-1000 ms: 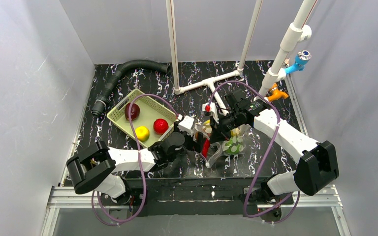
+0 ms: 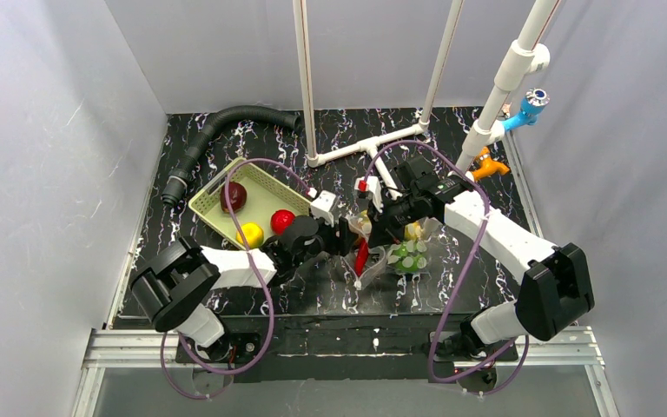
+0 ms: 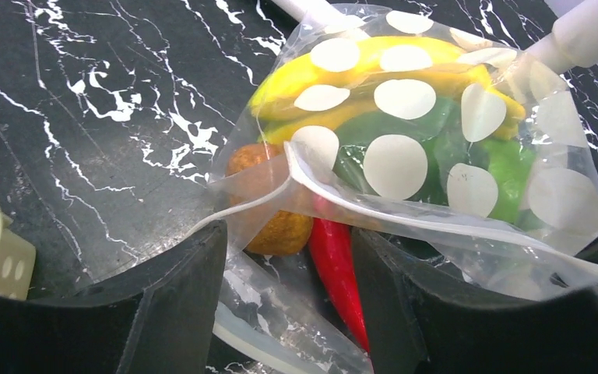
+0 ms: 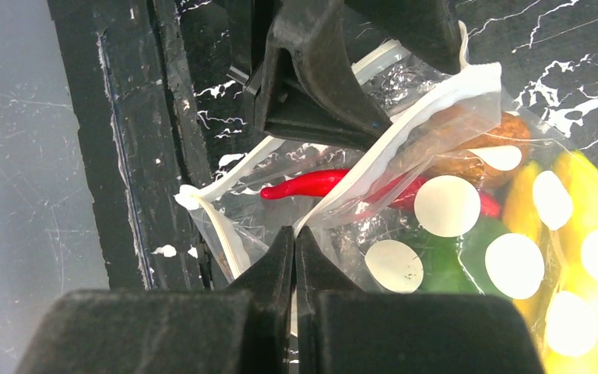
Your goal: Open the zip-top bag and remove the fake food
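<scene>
The clear zip bag with white dots (image 3: 393, 167) lies with its mouth gaping toward the left arm. Inside are a red chili (image 3: 335, 273), a brown potato-like piece (image 3: 284, 232), yellow bananas (image 3: 413, 54) and a green piece (image 3: 436, 140). My left gripper stands open at the mouth, its fingers apart in front of the potato and chili, with nothing seen gripped. Pinching the bag's white rim, my right gripper is shut and lifts that edge. From above, both grippers partly cover the bag (image 2: 408, 258).
Left of the bag stands a pale green basket (image 2: 265, 204) with a dark red piece (image 2: 234, 196), a red one (image 2: 283, 221) and a yellow one (image 2: 250, 234). White pipes (image 2: 369, 143) rise behind. A black hose (image 2: 217, 130) lies at the back left.
My left gripper has shifted slightly toward the back at the bag's mouth. The front corner of the bag has moved a little left and back. The right arm has hardly moved.
</scene>
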